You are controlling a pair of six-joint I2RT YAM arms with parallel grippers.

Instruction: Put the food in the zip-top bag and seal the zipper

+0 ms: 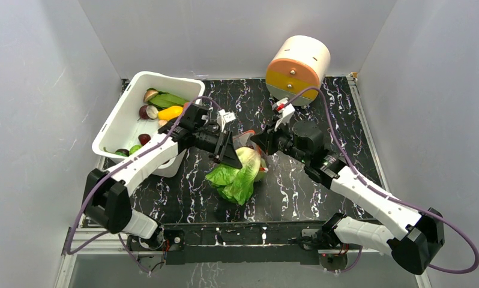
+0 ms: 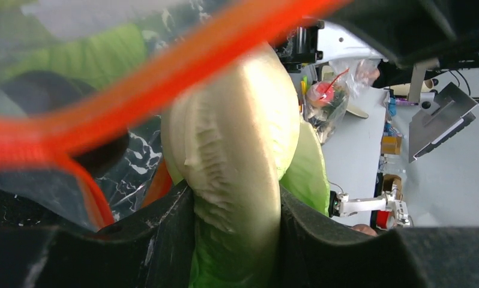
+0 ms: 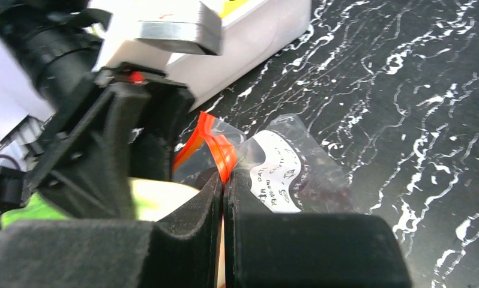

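A head of lettuce (image 1: 234, 177) with green leaves and pale base hangs in my left gripper (image 1: 228, 157), at the front of the zip top bag's opening. In the left wrist view its stem (image 2: 231, 150) fills the gap between the fingers, under the bag's orange zipper (image 2: 135, 90). My right gripper is shut on the orange zipper edge (image 3: 222, 156) of the clear bag, whose white label (image 3: 273, 171) shows in the right wrist view. The bag's contents are largely hidden behind the lettuce in the top view.
A white bin (image 1: 108, 126) of toy food stands at the left. A rounded cream, orange and yellow box (image 1: 297, 60) is at the back right. The marble counter is clear on the right and in front.
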